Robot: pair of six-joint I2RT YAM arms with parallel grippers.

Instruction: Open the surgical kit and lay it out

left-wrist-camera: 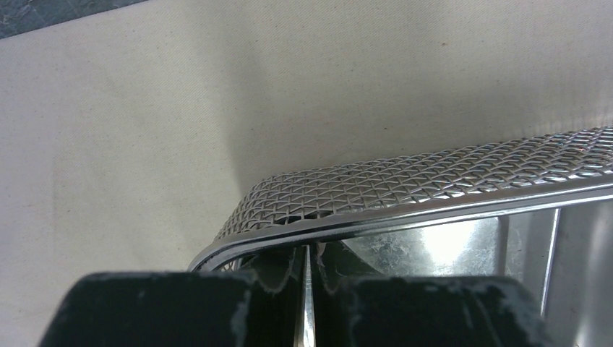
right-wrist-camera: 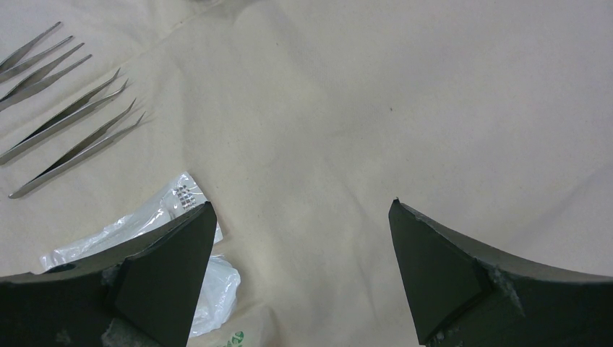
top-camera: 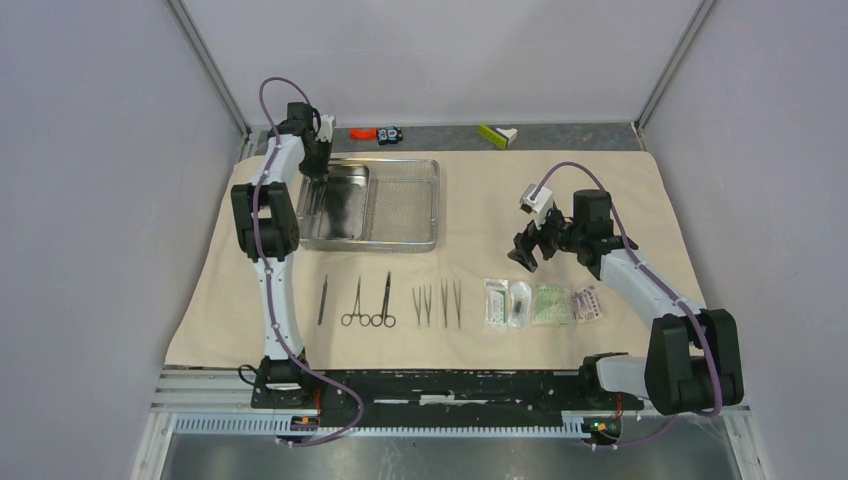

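At the upper left of the cloth lies the mesh kit basket (top-camera: pixel 404 200) with a steel inner tray (top-camera: pixel 345 205). My left gripper (top-camera: pixel 318 172) is at its back-left corner; in the left wrist view its fingers are shut on a thin steel piece just inside the rim (left-wrist-camera: pixel 405 217), mostly hidden. A blade, scissors-like tools (top-camera: pixel 387 300), several tweezers (right-wrist-camera: pixel 72 123) and packets (top-camera: pixel 552 305) lie in a row below the basket. My right gripper (top-camera: pixel 523 250) hangs open over the cloth at the right, nothing between its fingers.
Bare cloth (top-camera: pixel 490 200) spreads between the basket and the right arm. A red object (top-camera: pixel 363 134), a dark item and a green-and-white object (top-camera: pixel 498 136) sit on the grey strip at the back. Walls bound both sides.
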